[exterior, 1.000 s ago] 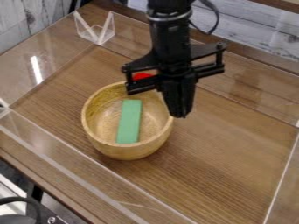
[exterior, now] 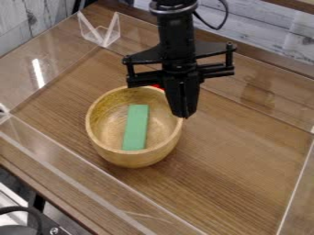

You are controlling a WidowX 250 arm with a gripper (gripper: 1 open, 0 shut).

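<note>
My black gripper (exterior: 185,98) hangs over the right rim of a round yellow bowl (exterior: 166,145), its fingertips pointing down. Whether it is open or shut is hard to make out from this angle. A green block (exterior: 136,127) lies inside the bowl, roughly in the middle. A small red object (exterior: 154,87) is partly hidden behind the gripper, beside the bowl's back rim.
The wooden table (exterior: 233,174) is clear to the right and front. A clear bent plastic piece (exterior: 103,29) stands at the back left. Dark cables show beyond the lower-left edge.
The bowl and green block look unmoved.
</note>
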